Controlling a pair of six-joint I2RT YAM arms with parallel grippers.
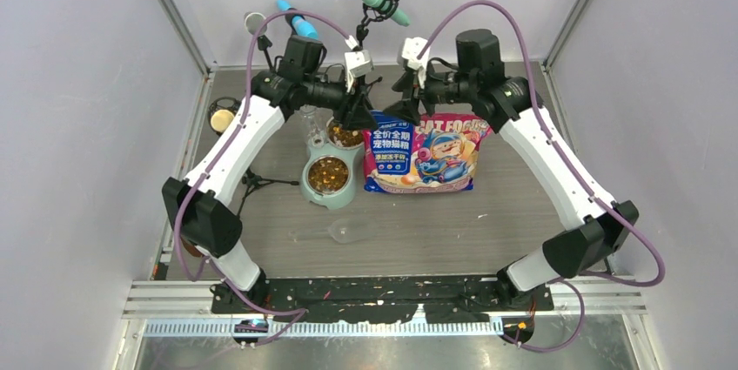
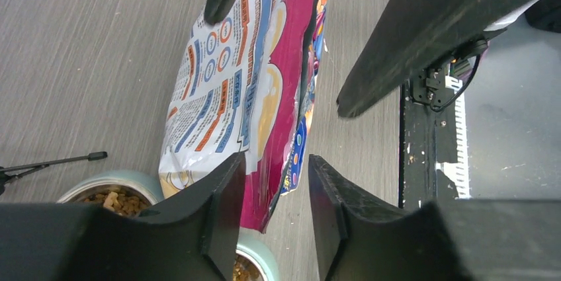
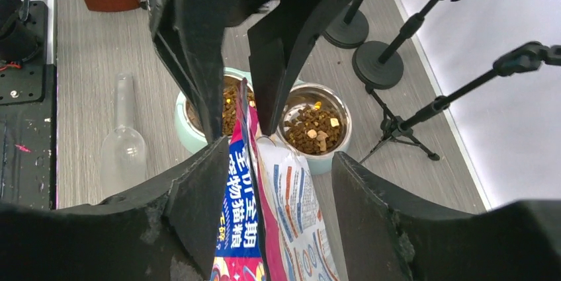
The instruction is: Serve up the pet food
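The cat food bag (image 1: pixel 422 161) stands upright, front facing the near side, its top edge apparently sealed. My left gripper (image 1: pixel 367 119) is open around the bag's upper left corner, which shows between its fingers in the right wrist view, with a gap on each side. Just to its right, my right gripper (image 1: pixel 402 109) is open too, one finger on each side of the bag's top in the left wrist view. Left of the bag, a pale green double feeder holds kibble in the near bowl (image 1: pixel 328 175) and in the far bowl (image 3: pixel 316 122), partly under my left gripper.
A clear scoop (image 1: pixel 348 230) lies on the table in front of the feeder. Behind and left are toy stands with black bases (image 3: pixel 378 63), and a clear bottle (image 1: pixel 311 122) is beside the far bowl. Free table lies right of the bag and in front of it.
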